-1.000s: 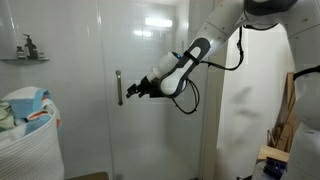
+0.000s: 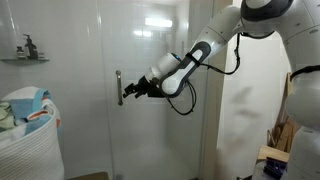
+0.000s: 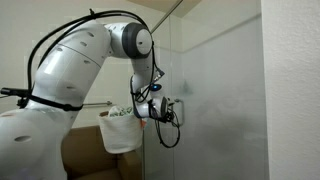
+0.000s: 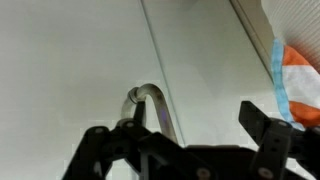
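Note:
A metal bar handle (image 2: 119,88) is mounted upright on a pale glass shower door (image 2: 140,140). Just right of it in the first exterior view is my black gripper (image 2: 134,91), with its fingers towards the door. In the wrist view the gripper is open, its two dark fingers (image 4: 262,128) well apart. The curved top of the handle (image 4: 150,92) shows ahead, nearer the left finger; its lower part is hidden behind the gripper. Whether a finger touches the handle cannot be told.
A white woven basket (image 2: 28,152) with blue, white and orange towels (image 2: 30,102) stands left of the door. Bottles (image 2: 30,46) sit on a small wall shelf behind. A loose cable (image 2: 191,100) hangs from the arm near the wrist. The floor below the gripper looks clear.
Over the last second the gripper has shifted only very slightly beside the handle. Door, handle and basket look the same.

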